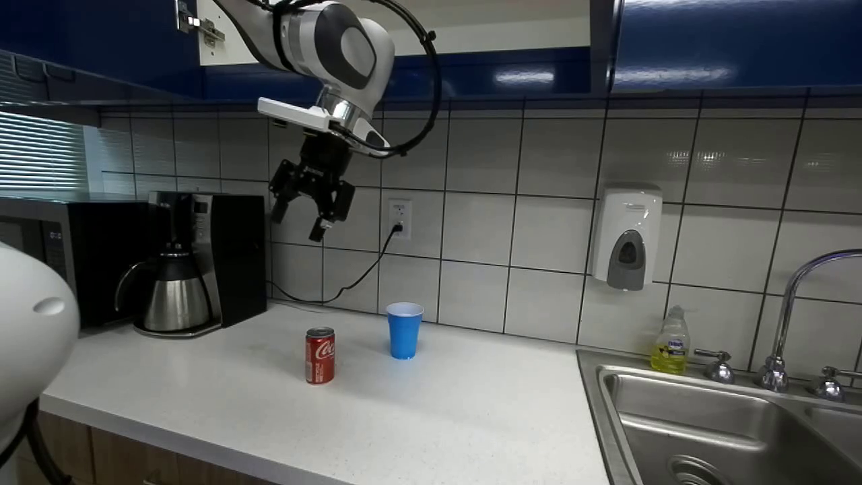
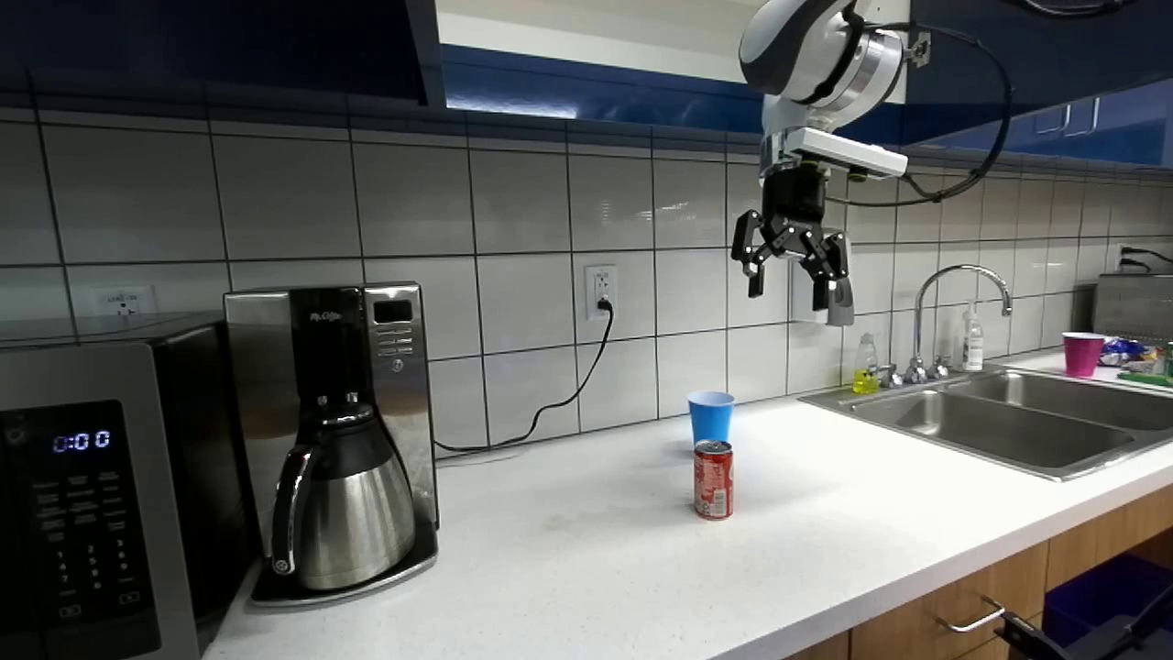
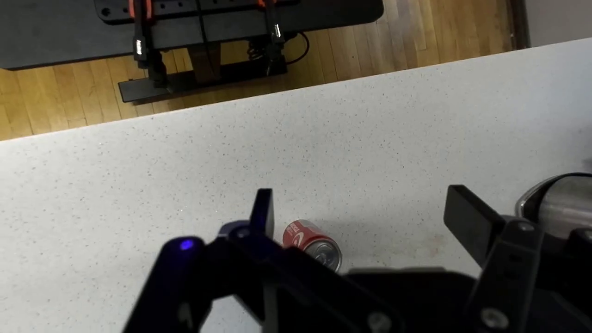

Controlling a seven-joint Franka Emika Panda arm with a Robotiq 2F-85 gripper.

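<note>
A red Coca-Cola can [image 1: 320,356] stands upright on the white counter. Just behind it, nearer the tiled wall, is a blue cup [image 1: 405,331], upright with its rim up. High above the counter hangs my gripper [image 1: 295,227], its fingers spread apart and nothing between them. From the wrist, the can [image 3: 304,235] shows far below the open gripper, partly covered by the left finger's linkage. The blue cup cannot be seen in that view. In the second exterior view the can [image 2: 714,485] partly overlaps the cup [image 2: 710,413].
A coffee maker [image 1: 234,259] with a steel carafe [image 1: 176,295] and a microwave [image 2: 82,484] fill the counter's left end. The sink [image 1: 703,404] lies at the right, with a soap bottle [image 1: 672,343] behind it. Counter between can and sink is clear.
</note>
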